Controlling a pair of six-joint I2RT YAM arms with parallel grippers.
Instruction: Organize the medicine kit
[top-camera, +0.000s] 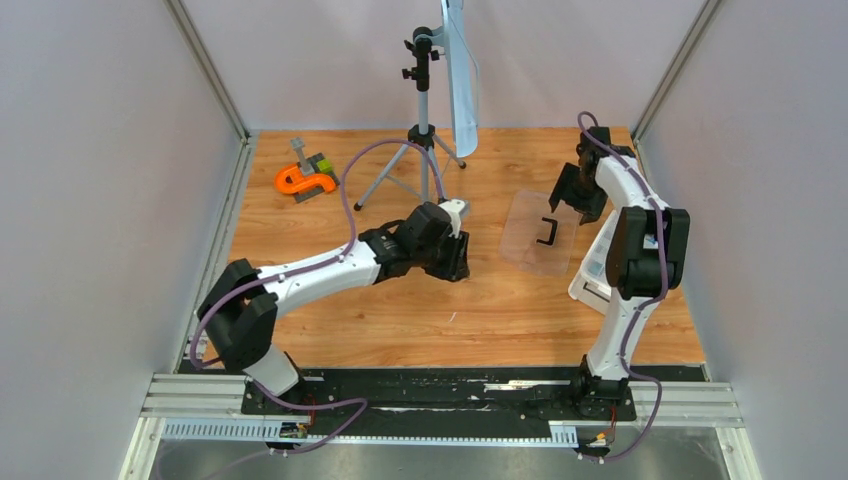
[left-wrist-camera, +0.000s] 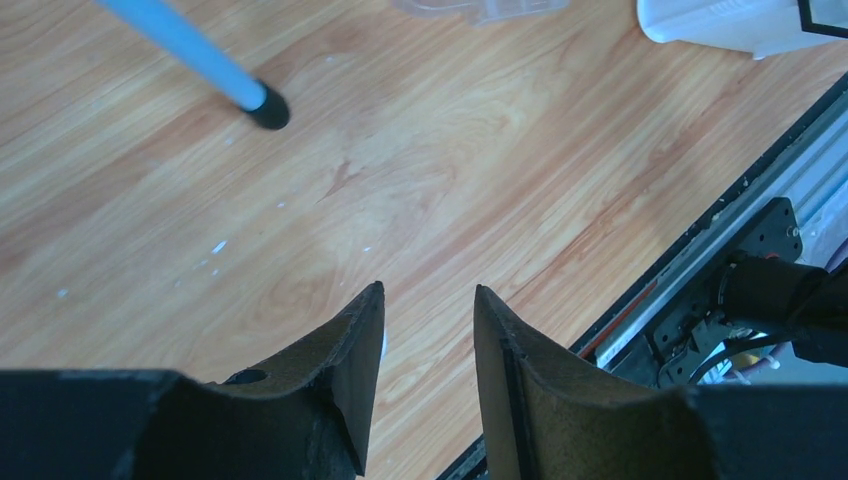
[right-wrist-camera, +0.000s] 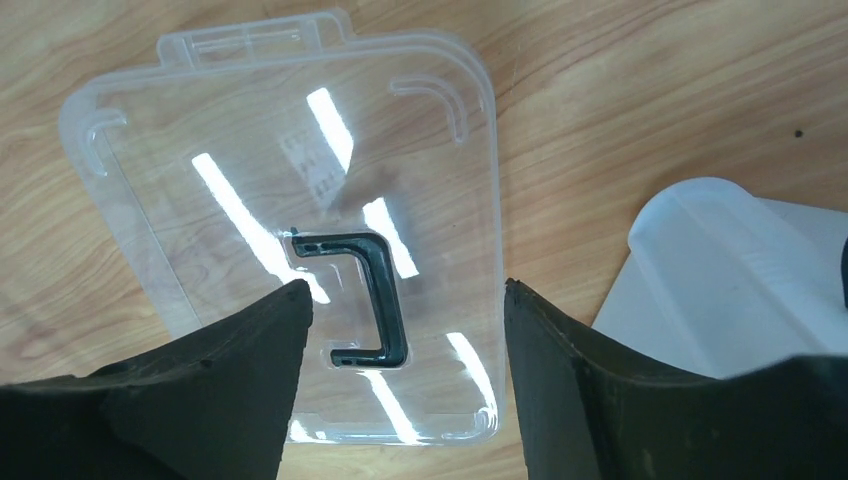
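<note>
A clear plastic lid (top-camera: 518, 240) with a black handle (top-camera: 552, 232) lies flat on the table, right of centre. My right gripper hovers over it with fingers apart; bare air separates its fingers, and the lid (right-wrist-camera: 250, 120) shows whole beneath apart from its lower left. Further right stands the white kit box (top-camera: 592, 278), mostly covered by the right arm in the top view; its pale corner (right-wrist-camera: 720, 270) appears in the right wrist view. Over the middle of the table hangs my left gripper, fingers parted, holding nothing.
A tripod (top-camera: 422, 135) stands at the back centre, one foot (left-wrist-camera: 268, 106) close to the left gripper. An orange clamp (top-camera: 300, 182) lies at the back left. Open wood stretches across the front middle.
</note>
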